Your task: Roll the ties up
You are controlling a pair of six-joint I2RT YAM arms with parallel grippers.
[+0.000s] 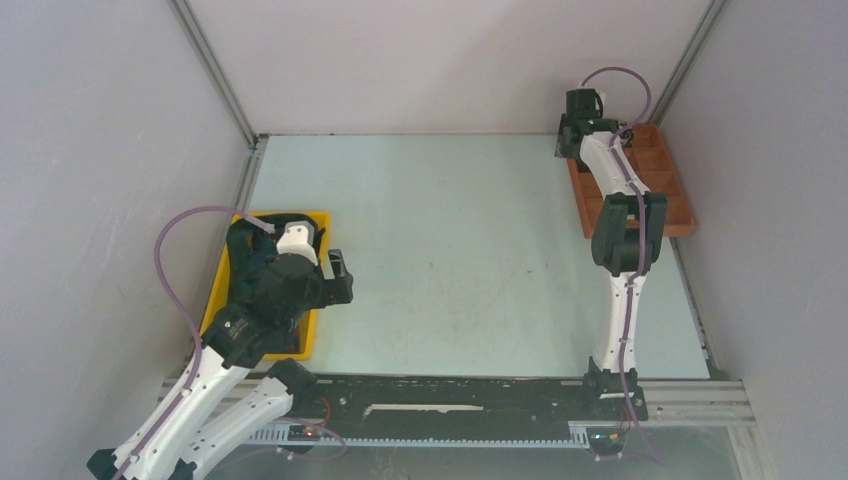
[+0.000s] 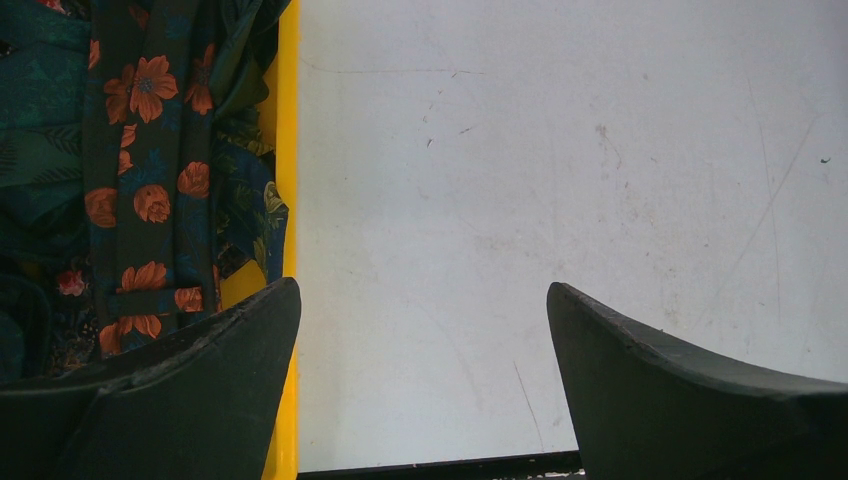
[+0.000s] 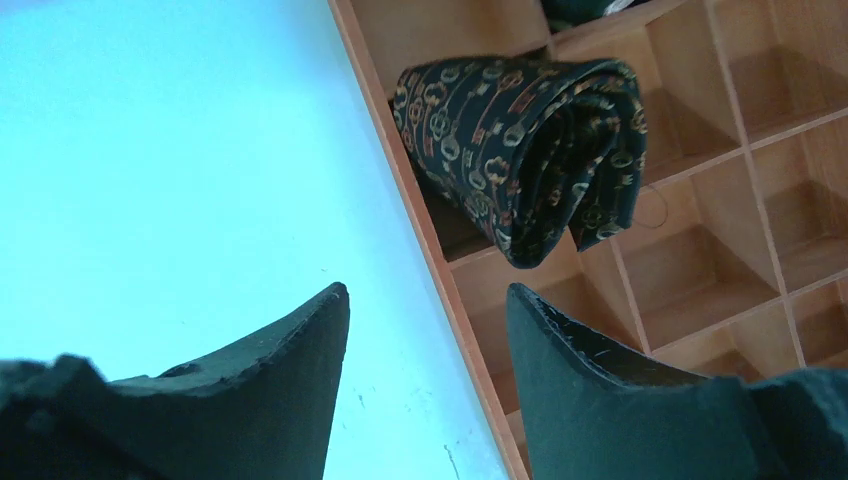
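Note:
In the right wrist view a dark rolled tie [image 3: 480, 125] with a small pale pattern lies tilted in a compartment of the wooden box [image 3: 440, 235], its coiled end reaching over a divider. My right gripper is open above the box's edge, apart from the roll, nothing between its fingers. In the left wrist view a dark tie with orange flowers [image 2: 150, 205] lies folded among other ties in the yellow bin [image 2: 288, 150]. My left gripper stands open and empty over the bin's side and bare table.
Another dark green item [image 3: 580, 10] sits in a far compartment of the box; several compartments are empty. The table [image 1: 430, 260] between bin and box is clear. A wall stands close behind the right arm.

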